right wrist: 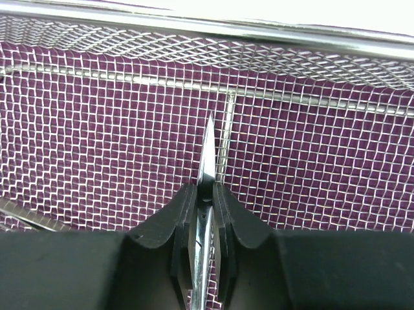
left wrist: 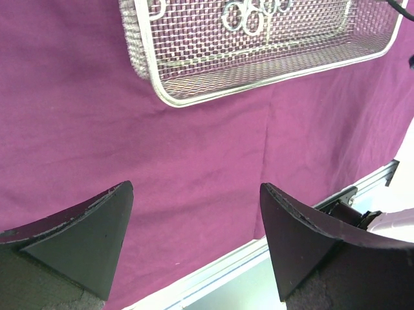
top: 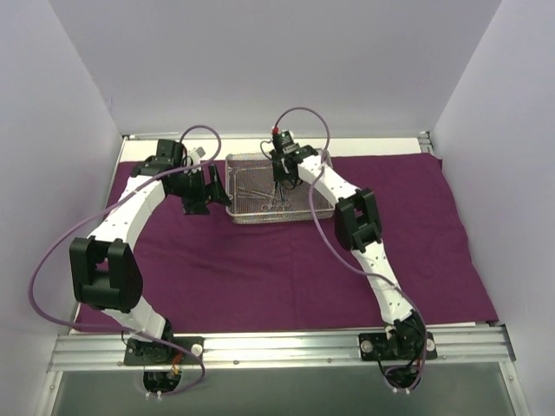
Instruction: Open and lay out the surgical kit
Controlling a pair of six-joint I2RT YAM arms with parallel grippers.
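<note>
The mesh tray [top: 276, 220] holds several silver surgical instruments, among them ringed scissors [left wrist: 252, 20] in the left wrist view. Inside the tray, toward its back, my right gripper points down over a slim silver instrument [right wrist: 206, 155] with a pointed tip. Its two fingers stand close on either side of the shaft; whether they press on it cannot be told. The instrument's lower part runs back between the fingers. To the left of the tray, my left gripper [top: 218, 201] is open over the cloth, nothing between its wide-set fingers [left wrist: 107, 236].
Purple cloth [top: 260, 277] covers the table and is bare in front of the tray and to its right. The tray's raised rim [right wrist: 259, 29] lies just beyond my right fingertips. Another metal piece [right wrist: 29, 216] shows at the left edge of the right wrist view.
</note>
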